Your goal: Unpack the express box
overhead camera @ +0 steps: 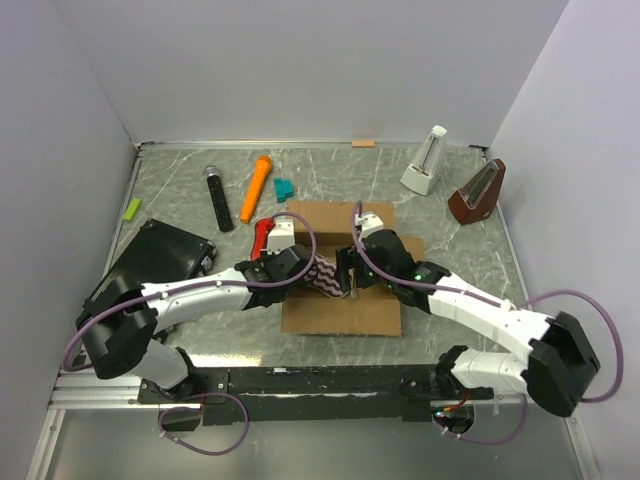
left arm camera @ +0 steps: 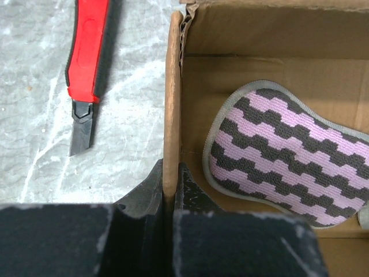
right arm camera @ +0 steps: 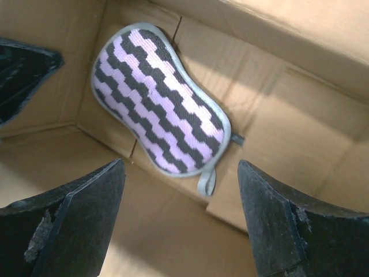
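The cardboard box [overhead camera: 340,315] stands open in the middle of the table, a pink-and-black chevron pad [left arm camera: 288,156] with grey edging lying on its floor. My left gripper is shut on the box's left wall, with the cardboard edge between its fingers. My right gripper hangs over the box's inside with its fingers apart, nothing between them, and the pad [right arm camera: 161,98] just beyond them.
A red box cutter [left arm camera: 86,57] lies left of the box. Behind are an orange microphone [overhead camera: 255,188], a black one [overhead camera: 218,200] and a teal block [overhead camera: 283,189]. Two metronomes [overhead camera: 425,163] stand back right. A black case [overhead camera: 150,262] is at left.
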